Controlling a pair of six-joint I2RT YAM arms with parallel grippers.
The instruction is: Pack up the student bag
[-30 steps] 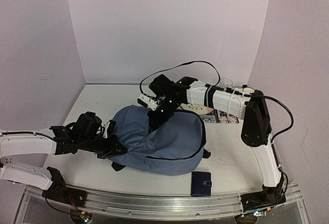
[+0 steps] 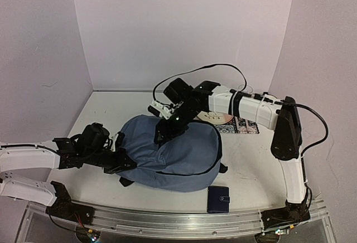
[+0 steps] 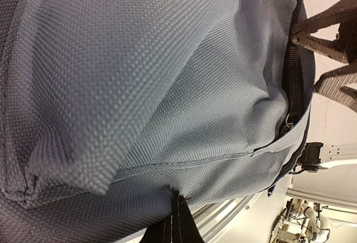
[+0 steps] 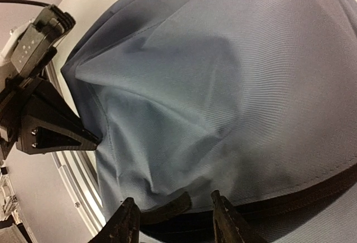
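The blue-grey bag (image 2: pixel 189 142) lies on its side on the table, its fabric creased. At the bag's left end my left gripper (image 2: pixel 131 166) is shut on a pinch of its cloth; the closed fingertips (image 3: pixel 179 212) meet the fabric in the left wrist view. Over the middle of the bag is my right gripper (image 2: pixel 160 141), pointing down. In the right wrist view its fingers (image 4: pixel 125 218) stand apart, above a black zipper band (image 4: pixel 301 198). A short black tab (image 4: pixel 170 208) shows in the gap; whether they touch it is unclear.
A dark blue wallet-like case (image 2: pixel 218 199) lies near the front edge, right of the bag. Behind the bag, a patterned cloth (image 2: pixel 245 126) and a round pinkish item (image 2: pixel 217 117) are partly covered by the right arm. The table's right side is clear.
My right gripper has moved slightly further left over the bag's middle. The left gripper and the bag have hardly moved.
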